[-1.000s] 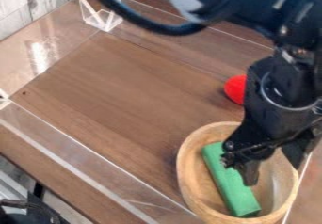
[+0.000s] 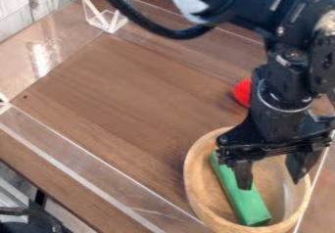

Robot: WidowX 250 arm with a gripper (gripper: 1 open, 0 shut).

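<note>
A light wooden bowl [image 2: 206, 198] sits at the lower right of the table, with a green block [image 2: 244, 203] lying inside it. My black gripper [image 2: 268, 166] hangs over the bowl's upper part with its fingers open, just above the green block's top end. Whether a finger touches the block is unclear.
A red object [image 2: 242, 90] lies behind the bowl, partly hidden by my arm. The wooden tabletop [image 2: 118, 100] to the left is clear, bordered by transparent strips. A dark cable crosses the top.
My gripper has shifted slightly to the left since a second ago. The bowl and the green block look unmoved.
</note>
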